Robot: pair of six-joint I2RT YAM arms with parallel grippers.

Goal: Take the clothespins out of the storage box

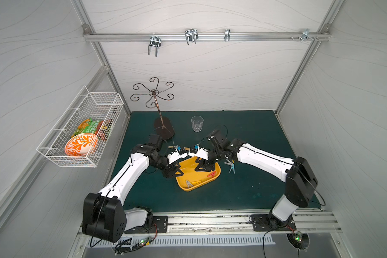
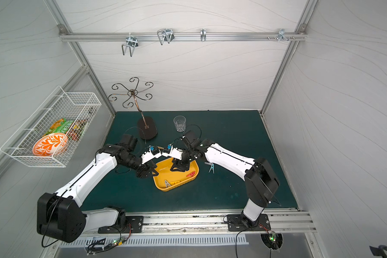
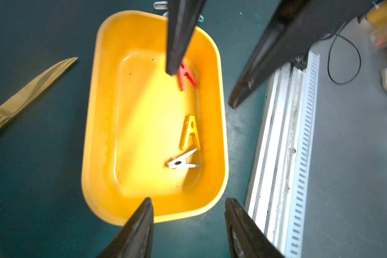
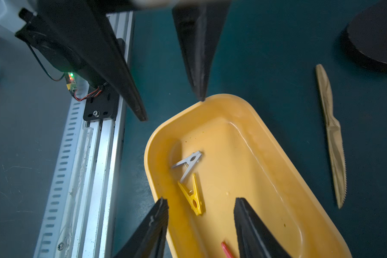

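Observation:
The yellow storage box (image 3: 89,142) stands mid-table, holding a grey clothespin (image 3: 184,162), a yellow clothespin (image 3: 192,131) and a red clothespin (image 3: 187,76). Over the box's left end is my left gripper, its fingers apart and nothing between them. My right gripper is above the box too, open and empty, facing the left one. In the right wrist view the grey clothespin (image 4: 189,164) and yellow clothespin (image 4: 192,195) lie touching or nearly so at one end; only a tip of the red clothespin (image 4: 226,249) shows. A blue clothespin (image 1: 232,166) lies outside, right of the box.
A brown knife (image 4: 332,133) lies behind the box. Farther back stand a clear glass (image 1: 197,123) and a metal stand (image 1: 163,128). A white wire basket (image 1: 94,109) hangs on the left wall. The table's right side is mostly clear. Both grippers are close together.

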